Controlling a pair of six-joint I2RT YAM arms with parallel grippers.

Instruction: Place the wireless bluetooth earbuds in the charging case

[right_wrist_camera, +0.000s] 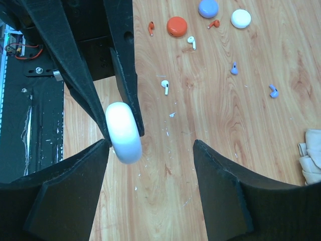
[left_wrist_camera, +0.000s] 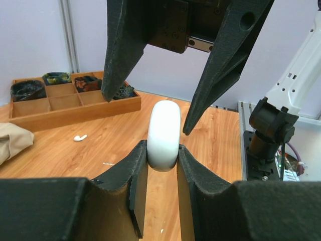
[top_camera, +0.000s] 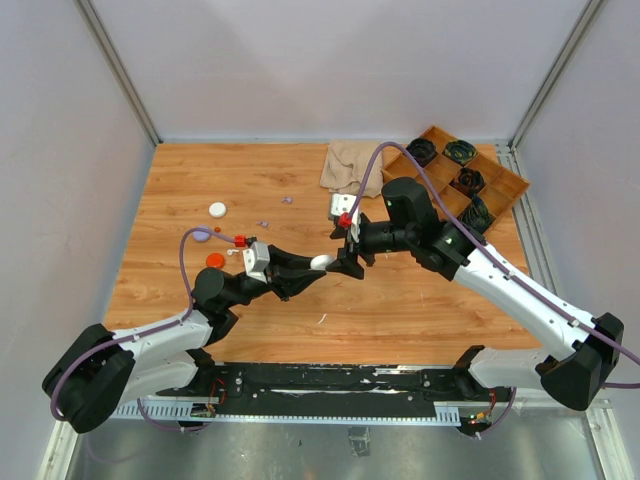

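Observation:
My left gripper is shut on a white charging case point(left_wrist_camera: 163, 128), held raised over the middle of the table. My right gripper stands open just to the right of the case, its fingers apart and nothing between them. Loose earbuds lie on the wooden table point(right_wrist_camera: 241, 160): white ones point(right_wrist_camera: 165, 85), red ones point(right_wrist_camera: 213, 24) and blue ones point(right_wrist_camera: 234, 69). Round red point(right_wrist_camera: 177, 26), blue point(right_wrist_camera: 208, 8) and white point(right_wrist_camera: 241, 17) cases lie at the left side.
A wooden divided box point(top_camera: 505, 185) with several dark bundles stands at the back right. A folded beige cloth point(top_camera: 345, 170) lies at the back middle. The front middle of the table is mostly clear.

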